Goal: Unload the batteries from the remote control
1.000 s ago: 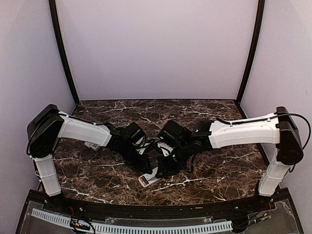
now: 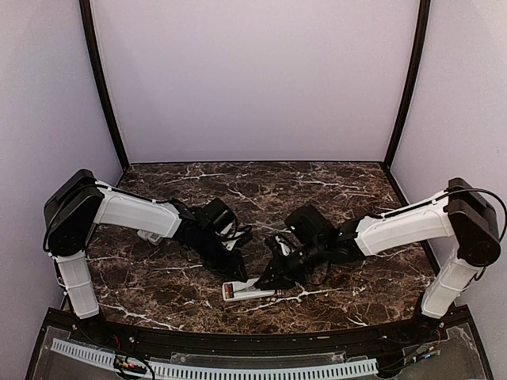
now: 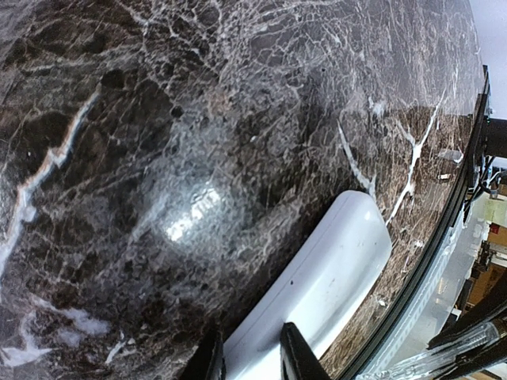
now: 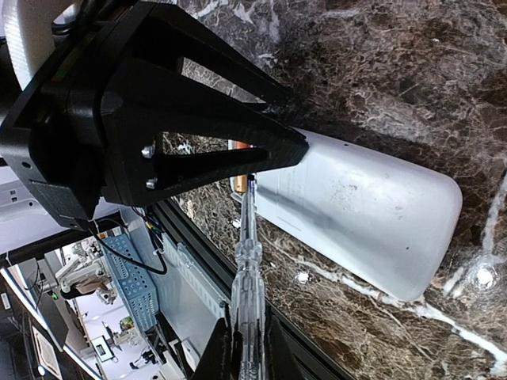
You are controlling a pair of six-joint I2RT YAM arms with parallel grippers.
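Note:
The white remote (image 2: 249,292) lies near the table's front centre, with orange batteries (image 4: 241,181) showing at one end. My left gripper (image 2: 236,271) is at the remote's upper left; in the left wrist view its fingertips (image 3: 289,348) are at the bottom, over the white body (image 3: 333,261), and what they hold is unclear. My right gripper (image 2: 265,281) is over the remote; in the right wrist view a clear screwdriver-like tip reaches the batteries, beside the black fingers. The fingers look closed, though what is between them is hard to tell.
A pale object (image 2: 149,236) sits at the left, partly behind the left arm. The marble table (image 2: 341,301) is clear at the back and right. The front edge and rail lie just below the remote.
My right arm has shifted to the right and slightly down. The remote has turned to lie more level in the top view. The left arm looks unchanged.

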